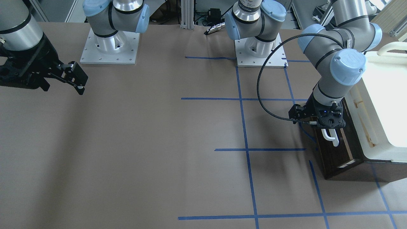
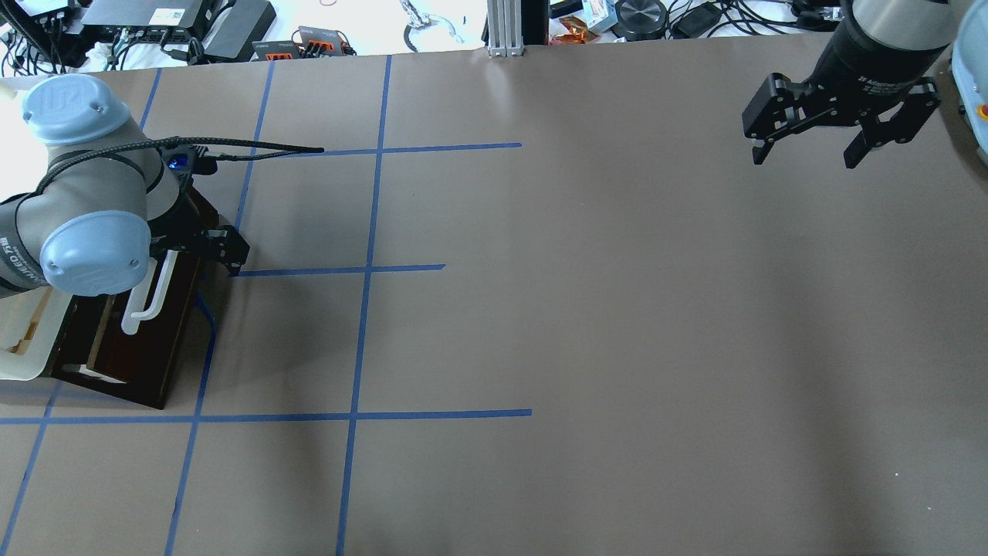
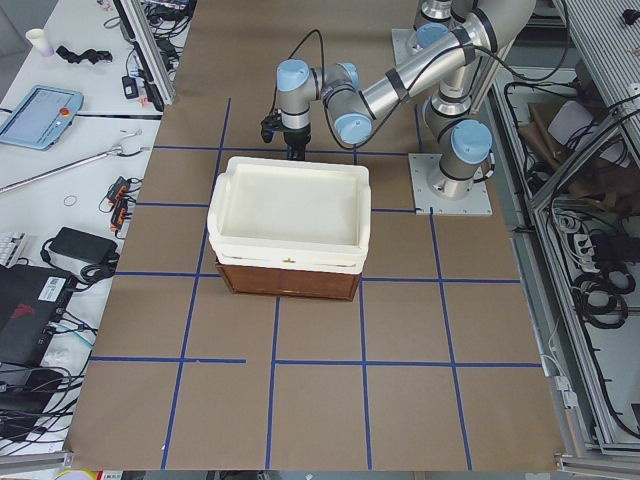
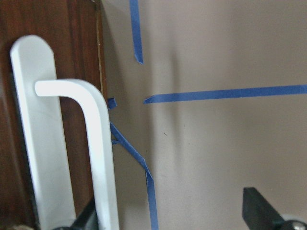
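Note:
A dark wooden box (image 1: 335, 164) carries a white open bin (image 3: 288, 210) on top. Its drawer front, with a white bar handle (image 4: 98, 143), faces the open table and stands slightly out from the box, a pale inner edge showing in the front and top views. My gripper (image 1: 316, 114) is over that handle. In the left wrist view the handle runs down toward one dark finger at lower left, and another dark finger (image 4: 256, 211) is at lower right. Whether the fingers are closed on the handle is unclear.
Blue tape lines grid the table (image 2: 574, 324), which is clear in front of the drawer. Another black gripper (image 2: 834, 111) hangs at the far side, and other arms stand on white plates at the back.

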